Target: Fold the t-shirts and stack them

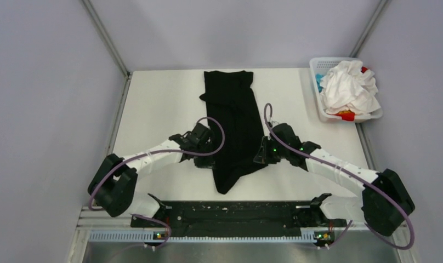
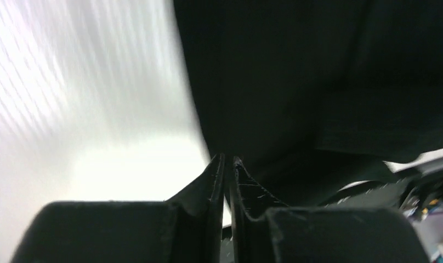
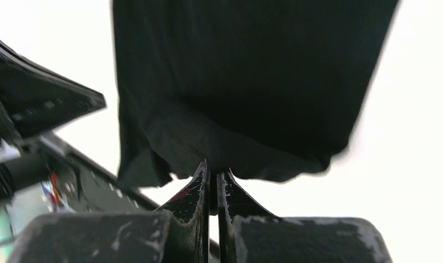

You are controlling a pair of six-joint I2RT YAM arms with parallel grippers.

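A long black t-shirt [image 1: 236,120] lies lengthwise on the white table, folded narrow. Its lower end is uneven: the left corner hangs lowest, and the right side is drawn up in a slanting fold. At that right side, my right gripper is shut on the shirt's hem, with dark cloth running to its fingertips. By the left edge of the shirt, my left gripper has its fingertips slightly apart; I see no cloth clearly pinched between them. The shirt [image 2: 296,82] spreads beyond and to the right of these tips.
A white basket [image 1: 314,98] with crumpled white, red and blue cloth stands at the back right. Bare table [image 1: 164,104] lies left of the shirt, and there is free room to its right. The dark front edge [image 1: 233,219] runs below.
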